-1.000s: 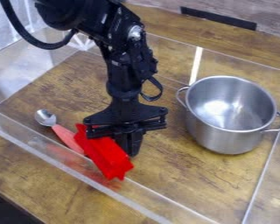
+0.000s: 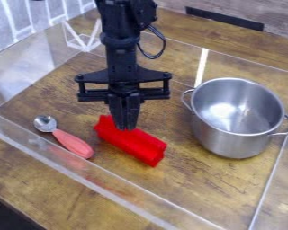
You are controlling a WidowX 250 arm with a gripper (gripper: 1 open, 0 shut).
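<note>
The black gripper (image 2: 125,99) hangs in the middle of the view, raised above a red block (image 2: 132,144) that lies flat on the wooden surface just below it. Nothing shows held in the gripper; whether its fingers are open or shut is hard to see from here. A spoon with a pink-red handle (image 2: 69,141) lies to the left of the block.
A steel pot (image 2: 233,117) with side handles stands on the right. The wooden surface (image 2: 183,193) is bare at the front and back, with clear plastic edges along the left and front.
The gripper has risen away from the red block. The block, earlier tilted under the gripper nearer the front, now lies flat a little farther back and right.
</note>
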